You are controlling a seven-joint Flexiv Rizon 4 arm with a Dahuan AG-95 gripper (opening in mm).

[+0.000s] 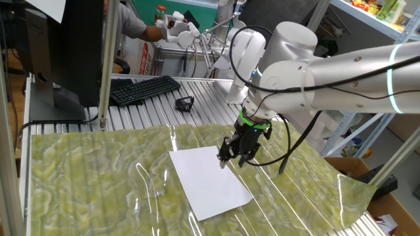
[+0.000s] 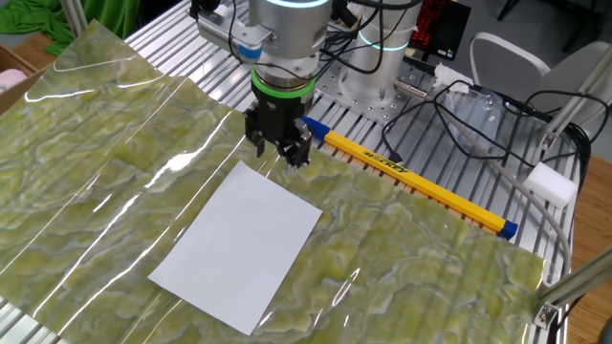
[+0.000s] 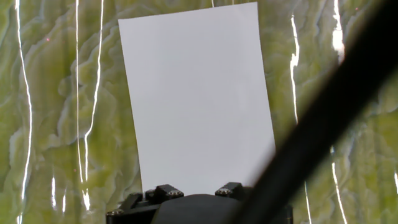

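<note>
A blank white sheet of paper (image 1: 209, 185) lies flat on the green marbled covering (image 1: 92, 174). In the wrist view the paper (image 3: 199, 93) fills the middle, with its near edge hidden behind the gripper. My gripper stands open, its two black fingertips well apart and nothing between them. From the second exterior view, the gripper (image 2: 277, 155) hangs above the covering, just beyond one short edge of the paper (image 2: 239, 247). In the first exterior view the gripper (image 1: 231, 157) overlaps the paper's upper right corner; it appears raised off the surface.
A yellow level with blue ends (image 2: 411, 177) lies along the covering's edge near the robot base. A keyboard (image 1: 144, 90) and a small black object (image 1: 184, 103) sit on the ribbed metal table. Around the paper the covering is clear. A black cable crosses the wrist view.
</note>
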